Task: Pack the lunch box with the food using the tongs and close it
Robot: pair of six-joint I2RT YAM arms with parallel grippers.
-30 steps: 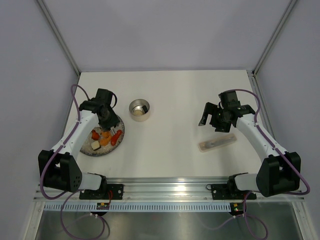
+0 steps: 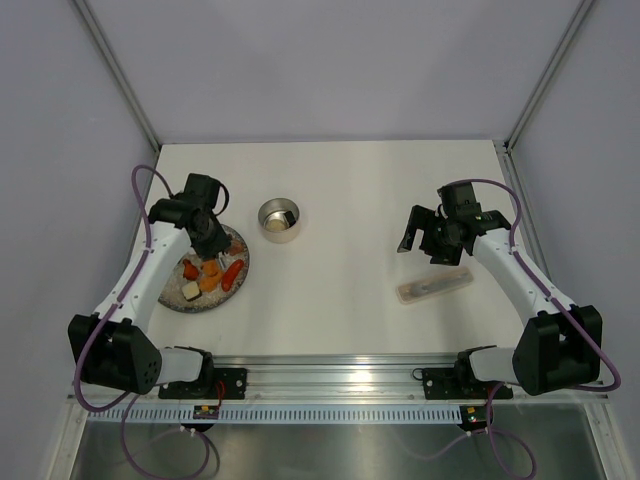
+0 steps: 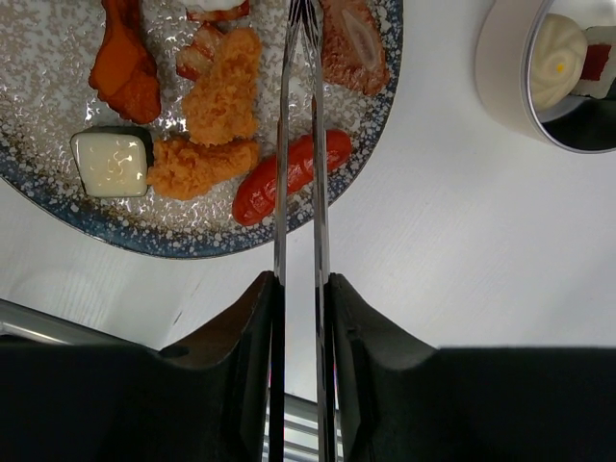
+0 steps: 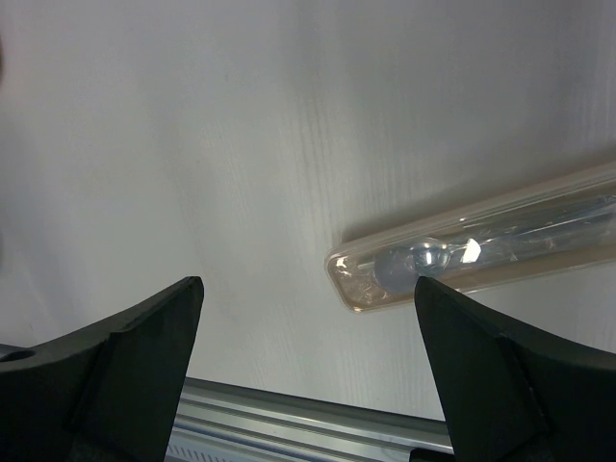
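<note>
My left gripper (image 2: 212,246) is over the speckled plate (image 2: 190,300), shut on metal tongs (image 3: 283,164), whose tips reach the plate's far part. The plate (image 3: 125,236) holds a sausage (image 3: 255,192), fried pieces (image 3: 217,101), a drumstick (image 3: 125,77), a meat slice (image 3: 351,48) and a pale cube (image 3: 108,159). A round lunch container (image 2: 278,232) stands right of it, food inside. My right gripper (image 2: 425,238) is open and empty above the table at right.
A long clear case (image 4: 356,289) with a spoon-like utensil inside lies below my right gripper. The table's middle (image 2: 350,240) is clear. A metal rail runs along the front edge.
My left arm has shifted slightly left in the top view, still over the plate. The right arm and the container have not visibly moved.
</note>
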